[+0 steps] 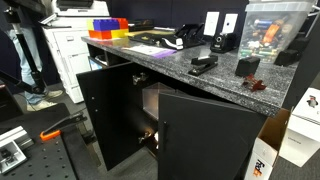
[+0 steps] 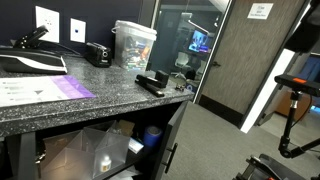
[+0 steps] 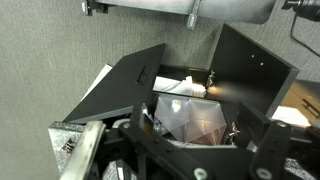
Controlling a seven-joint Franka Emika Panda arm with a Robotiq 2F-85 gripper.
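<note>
In the wrist view, my gripper runs along the bottom edge, seen from behind. Its dark fingers stand apart, with no object visible between them. Beyond it lies an open black cabinet; the left door and the right door both swing outward. Exterior view 1 shows the same doors, the nearer one and the farther one, ajar. Inside are a clear plastic bin and a dark blue cylinder. Neither exterior view clearly shows the gripper.
On the speckled countertop stand a black stapler, a small black block, a clear tub and coloured bricks. An open cardboard box sits beside the cabinet. Grey carpet lies free in front.
</note>
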